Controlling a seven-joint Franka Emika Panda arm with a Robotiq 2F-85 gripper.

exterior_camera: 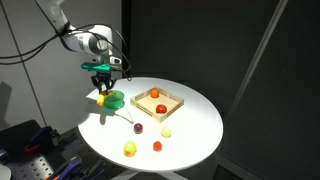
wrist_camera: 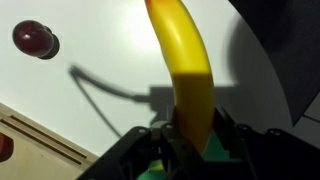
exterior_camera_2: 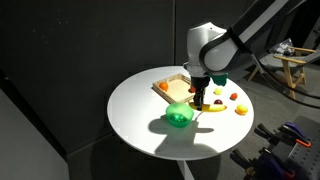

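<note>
A yellow banana (wrist_camera: 182, 42) is held by my gripper, whose fingers are shut around one end of it; the rest sticks out well past the fingertips. In exterior view 2 the banana (exterior_camera_2: 212, 108) is above the table, on the right of the green bowl (exterior_camera_2: 180, 113). Exterior view 1 has the gripper (exterior_camera: 102, 93) at the table's left side, with the green bowl (exterior_camera: 115, 101) just right of the banana (exterior_camera: 100, 100). Only a bit of green shows behind the fingers in the wrist view. The inside of the bowl cannot be made out clearly.
A shallow wooden box (exterior_camera: 174, 98) on the table holds an orange fruit (exterior_camera: 155, 93) and a red one (exterior_camera: 161, 108). Towards the front lie a dark plum (exterior_camera: 138, 128), a yellow-green fruit (exterior_camera: 166, 132), a small red fruit (exterior_camera: 157, 146) and a yellow-orange fruit (exterior_camera: 129, 149). The table's right side is clear.
</note>
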